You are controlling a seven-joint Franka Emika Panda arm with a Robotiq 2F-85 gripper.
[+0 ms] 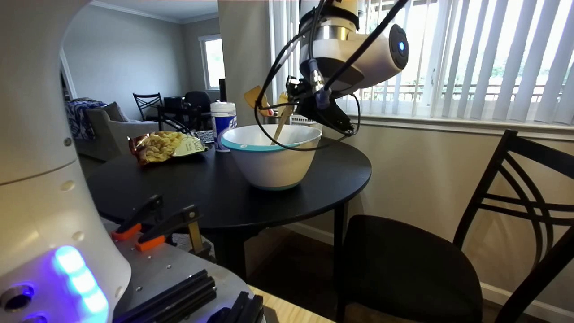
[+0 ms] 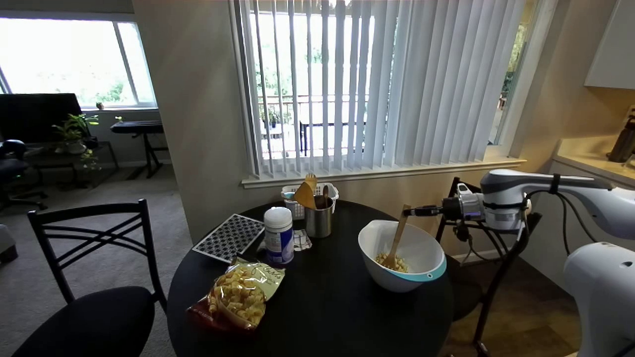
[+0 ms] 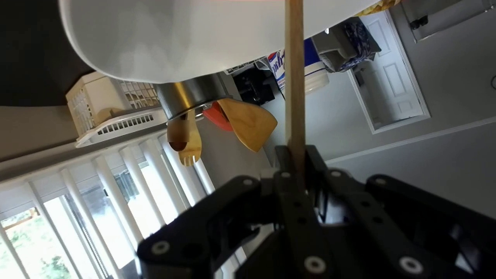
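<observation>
In exterior view 2 my gripper (image 2: 411,210) is shut on the upper end of a wooden spoon (image 2: 397,238), above the bowl's rim. The spoon's lower end rests among pale yellow pieces of food (image 2: 402,265) inside a white bowl (image 2: 370,250) with a teal edge. The wrist view has the spoon's handle (image 3: 295,83) running up from between my black fingers. Only the bowl's pale wall (image 3: 176,37) shows there, and the spoon's head is out of sight. From exterior view 1, the bowl's side (image 1: 277,167) hides the food.
An opened snack bag (image 2: 241,294), a white-and-blue canister (image 2: 278,235), a metal utensil holder (image 2: 319,220), a white basket (image 2: 291,205) and a patterned board (image 2: 229,238) occupy the table's left and back. Bare black tabletop (image 2: 333,309) lies in front. A chair (image 1: 409,264) stands close by.
</observation>
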